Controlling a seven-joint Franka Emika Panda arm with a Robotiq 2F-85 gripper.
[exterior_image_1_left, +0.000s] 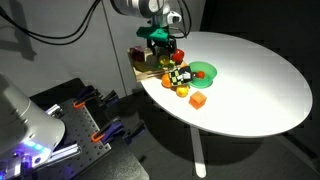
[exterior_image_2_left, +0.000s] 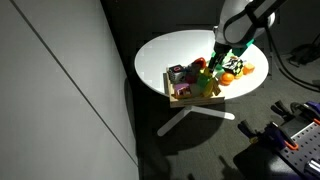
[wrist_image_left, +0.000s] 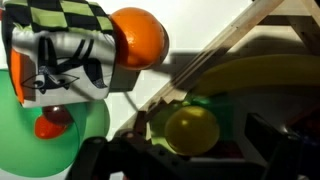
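Note:
My gripper (exterior_image_1_left: 161, 46) points down over the wooden box (exterior_image_1_left: 148, 75), near the table's left end. In the wrist view its dark fingers stand open, low in the picture, on either side of a round yellow thing (wrist_image_left: 192, 130). That thing lies in the box with something green behind it; whether the fingers touch it, I cannot tell. A long yellow, curved thing (wrist_image_left: 262, 72) runs beside it in shadow. Exterior view 2 has the gripper (exterior_image_2_left: 213, 66) above the box (exterior_image_2_left: 196, 101) too, its fingertips hard to make out.
Right beside the box are a black-and-white checkered item (exterior_image_1_left: 180, 76) with a face, an orange (wrist_image_left: 138, 38) and a green bowl (exterior_image_1_left: 205, 70) holding red pieces. An orange cube (exterior_image_1_left: 198, 100) sits nearer the front edge. The table's right side (exterior_image_1_left: 265, 85) is bare.

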